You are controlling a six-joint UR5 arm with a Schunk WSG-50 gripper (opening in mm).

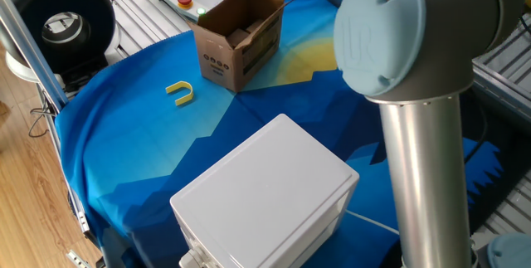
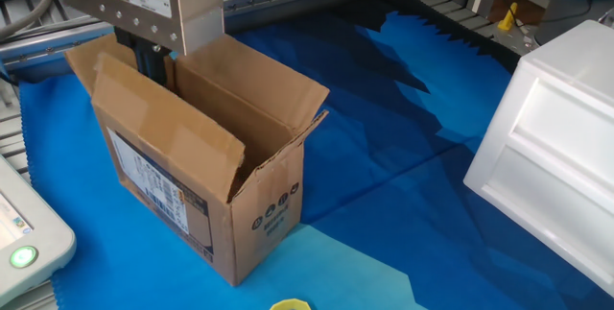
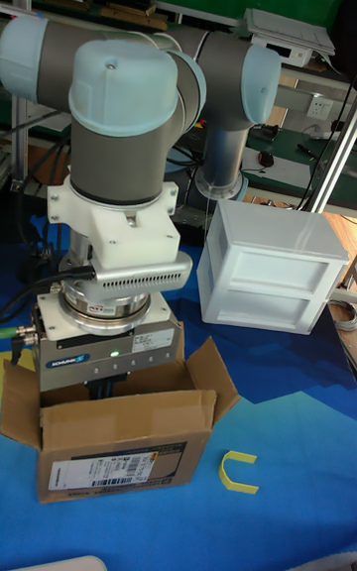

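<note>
An open cardboard box [image 2: 267, 219] stands on the blue cloth, its flaps spread. My gripper [image 2: 152, 68] points down at the box's opening, its dark fingers partly behind the near flap. Their tips are hidden, so whether they are apart or closed, or have anything between them, does not show. From the front, the gripper [image 3: 100, 385] hangs over the box's left part. Inside the box, brown cardboard-coloured shapes [image 1: 239, 37] are visible. A yellow U-shaped piece [image 1: 190, 94] lies on the cloth beside the box, apart from the gripper.
A white drawer unit [image 1: 265, 189] stands on the cloth, well away from the box. Behind the box lies a control pendant with a red stop button [image 1: 184, 0]. Open cloth [image 1: 141, 143] stretches between the yellow piece and the drawer unit.
</note>
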